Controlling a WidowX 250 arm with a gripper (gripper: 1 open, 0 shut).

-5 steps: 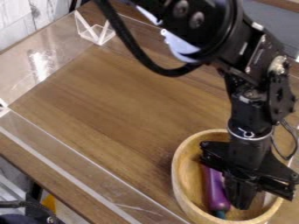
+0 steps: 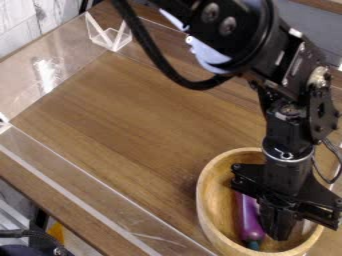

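A wooden-coloured bowl (image 2: 214, 200) sits at the front right of the table. A long purple object (image 2: 249, 214) with a teal end lies inside it, on the left side. My black gripper (image 2: 278, 208) is lowered into the bowl, just right of the purple object. Its fingers look close together, with nothing clearly visible between them, though the tips are partly hidden and dark.
The wooden table (image 2: 134, 120) is clear to the left and behind the bowl. Clear plastic strips run along its left edge. A small white transparent bracket (image 2: 110, 34) stands at the back left.
The upper arm has shifted very slightly; the gripper stays in the bowl and the purple object lies as before.
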